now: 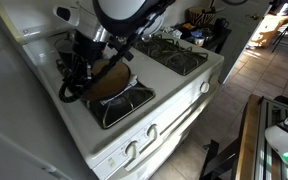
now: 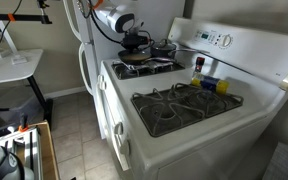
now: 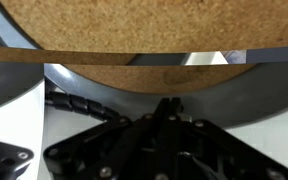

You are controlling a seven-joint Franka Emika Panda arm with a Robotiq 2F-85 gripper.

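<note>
A round pan with a brown, cork-like inside (image 1: 112, 80) sits over the left stove burner in exterior view 1. The wrist view shows that brown surface (image 3: 164, 25) large at the top, bordered by a curved grey rim (image 3: 114, 92). My gripper is shut at the bottom middle of this view, its fingertips close against the rim. Nothing clearly shows between them, and whether they touch the rim I cannot tell. From exterior view 2, the pan (image 2: 139, 58) is small and partly covered by the arm.
The right burners (image 1: 176, 57) are bare. A dark pot (image 2: 164, 48) stands behind the pan. A small red-capped bottle and a yellow-and-blue item (image 2: 221, 87) are at the back of the white stove (image 2: 224, 130). A tall white panel (image 1: 19, 100) is close on the arm's left.
</note>
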